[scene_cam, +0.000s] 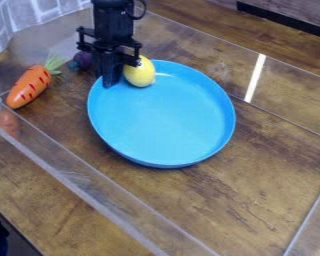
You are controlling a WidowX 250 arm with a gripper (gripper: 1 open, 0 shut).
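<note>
My black gripper (109, 66) hangs at the upper left rim of a blue plate (163, 120), its fingers low and close against a yellow round object (141, 74) lying on the plate's back edge. The gripper looks shut; whether it touches the yellow object cannot be told. An orange toy carrot (29, 88) with a green top lies left of the plate. A small purple object (80, 60) is partly hidden just left of the gripper.
The wooden table (256, 190) is clear to the right and front. Transparent walls or strips run along the left and right edges.
</note>
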